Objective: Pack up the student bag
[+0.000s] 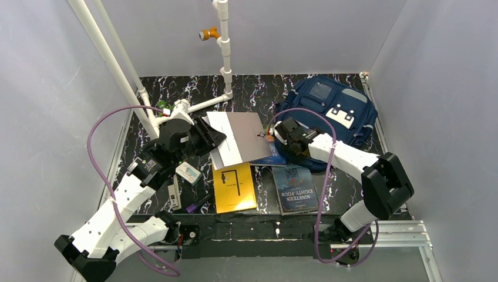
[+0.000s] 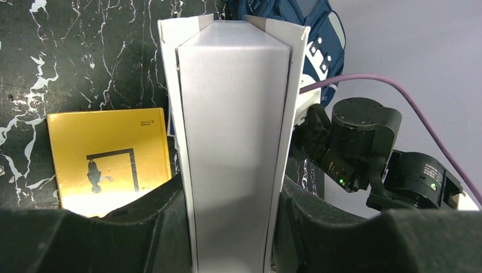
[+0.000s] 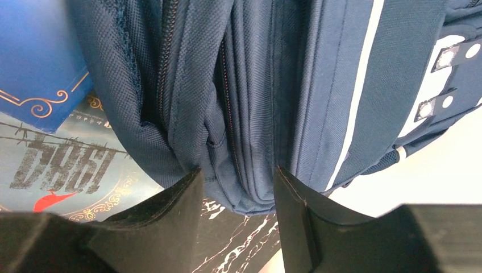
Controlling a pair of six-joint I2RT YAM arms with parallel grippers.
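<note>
My left gripper (image 1: 209,134) is shut on a thick grey-and-white book (image 1: 241,135), held over the table; in the left wrist view the book (image 2: 233,142) stands edge-on, filling the middle. My right gripper is open over the near edge of the navy bag (image 3: 364,85), whose zipped folds lie beneath its fingers, with nothing clearly between them. The bag (image 1: 329,100) lies at the back right. A yellow book (image 1: 234,191), a Nineteen Eighty Four book (image 1: 293,188) and a blue book (image 3: 40,68) lie on the table.
A small box (image 1: 188,172), a light strip (image 1: 174,194) and a purple marker (image 1: 197,205) lie front left. White pipes (image 1: 208,103) with an orange valve (image 1: 209,34) bound the back left. Dark tabletop (image 1: 258,88) is clear behind the grey-and-white book.
</note>
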